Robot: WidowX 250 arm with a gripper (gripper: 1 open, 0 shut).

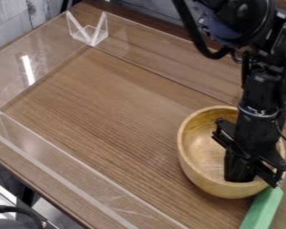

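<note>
A wooden bowl (199,152) rests on the table at the right of the camera view. My black gripper (247,163) is down inside the bowl at its right side, shut, with nothing visible between its fingers, though the fingertips are hard to make out against the dark linkage. A green strip-like object (261,211) lies under or against the bowl's front right, running to the bottom edge.
The wooden table (92,116) is clear across its middle and left. A clear plastic holder (88,29) stands at the back left. Black cables (14,213) show beyond the table's front left edge.
</note>
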